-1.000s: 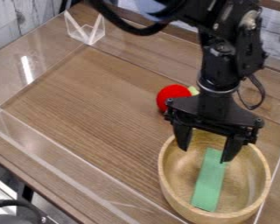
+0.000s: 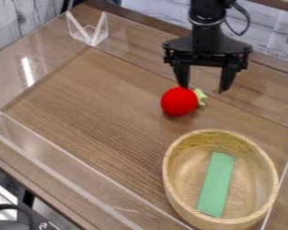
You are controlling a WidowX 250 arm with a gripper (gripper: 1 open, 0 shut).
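Observation:
My gripper [image 2: 205, 76] is at the upper middle, open, its black fingers spread above the wooden table. Just below it lies a red round object [image 2: 179, 102] with a pale green top, apparently a toy vegetable or fruit. In the lower right sits a tan oval bowl [image 2: 180, 173] with a green rectangular block [image 2: 216, 184] lying in it. Whether the fingers touch anything is hard to tell; nothing shows between them.
A small white wire-like stand [image 2: 86, 27] is at the upper left. The left and middle of the wooden table [image 2: 75, 117] are otherwise clear. A black cable lies at the lower left corner.
My gripper has moved up and back, away from over the bowl to above and behind the red object. The bowl and green block now show uncovered.

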